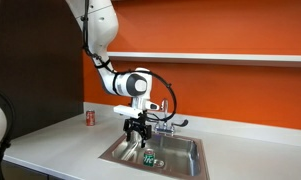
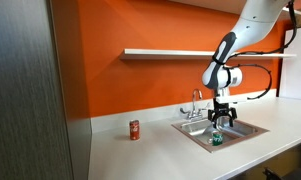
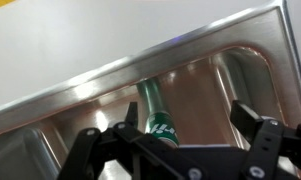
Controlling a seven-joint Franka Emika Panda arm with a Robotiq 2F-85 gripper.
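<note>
A small green can (image 3: 161, 123) with pale lettering stands inside the metal sink (image 3: 209, 42). It also shows as a dark green shape, the can (image 1: 150, 159), on the sink floor in the first exterior view. My gripper hangs over the sink with its fingers wide apart and nothing held. In the wrist view the can appears between the two fingers, nearer the left one, and its lower end is hidden by the gripper body. From the second exterior view, the gripper (image 2: 222, 114) is above the can; the exact gap is hard to tell.
A faucet (image 1: 166, 118) rises behind the sink, close to the arm. A red can (image 2: 135, 130) stands on the white counter (image 2: 155, 158), well away from the sink. Overhead runs a white shelf (image 2: 170, 53). Much of the counter is clear.
</note>
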